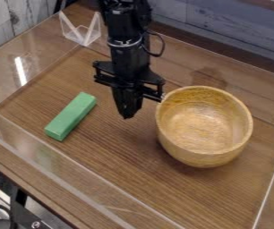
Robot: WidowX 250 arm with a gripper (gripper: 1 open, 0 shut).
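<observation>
My black gripper [130, 108] hangs above the middle of the wooden table, its narrow tip pointing down, with nothing visible between its fingers; it looks shut. A green block [70, 116] lies flat to the lower left of it, apart from it. A large yellow bowl [204, 128] stands just to the right of the gripper's tip.
Bare wood [151, 188] spans the front of the table, and there is free room at the back too. A clear plastic object sits at the left edge, and a dark cable shows at the lower left corner.
</observation>
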